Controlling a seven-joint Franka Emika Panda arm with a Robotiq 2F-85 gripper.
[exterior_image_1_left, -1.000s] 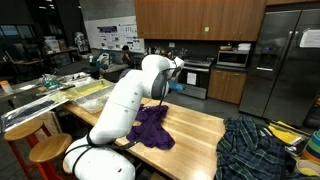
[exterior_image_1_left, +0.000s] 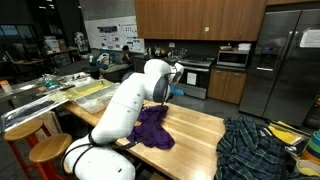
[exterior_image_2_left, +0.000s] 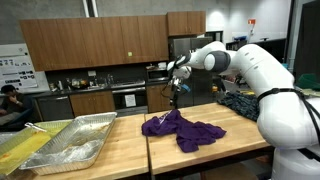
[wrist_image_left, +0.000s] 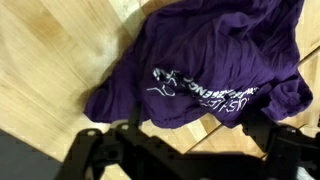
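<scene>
A crumpled purple cloth (exterior_image_1_left: 151, 133) with white lettering lies on the wooden table, left of its middle in exterior view 1. In exterior view 2 the same purple cloth (exterior_image_2_left: 192, 132) is spread in loose folds. It fills much of the wrist view, its printed side (wrist_image_left: 205, 55) facing up. My gripper is open above the cloth, its two dark fingers wide apart at the bottom of the wrist view. Nothing shows held between them. From the wrist view alone I cannot tell how high the fingertips are.
A dark bundled cloth (exterior_image_1_left: 250, 148) lies at the table's right side. Metal trays (exterior_image_2_left: 70, 148) stand at the left in exterior view 2. Bare tabletop (exterior_image_1_left: 200, 130) separates the purple cloth from the dark one. Stools (exterior_image_1_left: 48, 148) stand beside the table.
The arm's upper part has come down over the last second, bringing the gripper lower toward the table. The purple cloth looks unmoved.
</scene>
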